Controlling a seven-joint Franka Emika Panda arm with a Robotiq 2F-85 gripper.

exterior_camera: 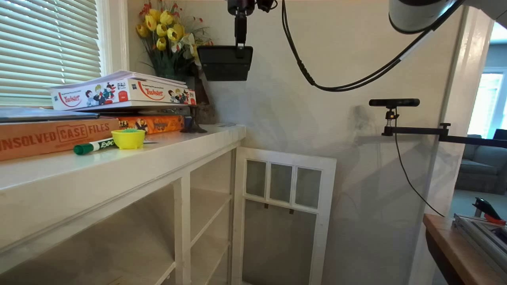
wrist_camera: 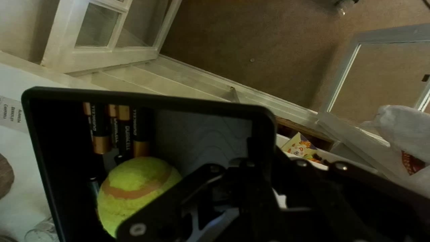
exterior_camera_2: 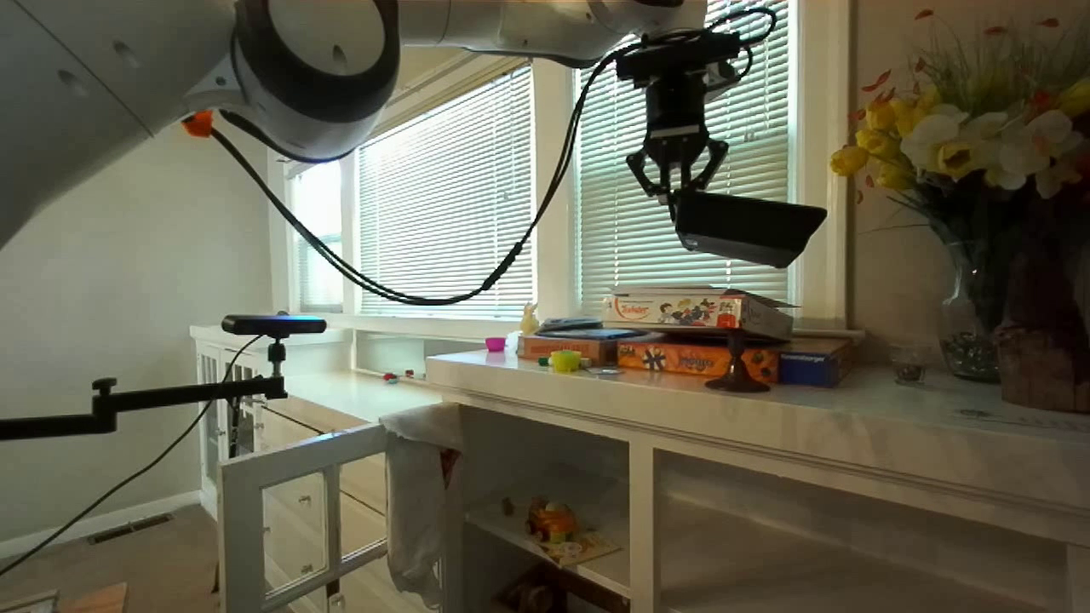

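Observation:
A black tray (exterior_camera_2: 748, 226) hangs in the air with my gripper (exterior_camera_2: 674, 192) shut on one of its walls. In exterior view 2 it tilts a little, its right end lower. From above, in the wrist view, the tray's rim (wrist_camera: 141, 98) surrounds a yellow-green tennis ball (wrist_camera: 139, 181) and several Duracell batteries (wrist_camera: 100, 129) at the left. My fingers cover the tray's near right corner. Exterior view 1 shows the tray (exterior_camera: 225, 63) above the counter's height, near the flower vase.
Below stands a white counter (exterior_camera_2: 869, 414) bearing a Twister box (exterior_camera_2: 705, 308), an orange game box (exterior_camera_2: 695, 359), a dark stand (exterior_camera_2: 737, 368) and a yellow cup (exterior_camera: 128, 139) with a green marker (exterior_camera: 92, 146). Flowers (exterior_camera_2: 960, 143) rise at the right. The counter's right part holds a glass flower vase, a brown wooden object and a small glass.

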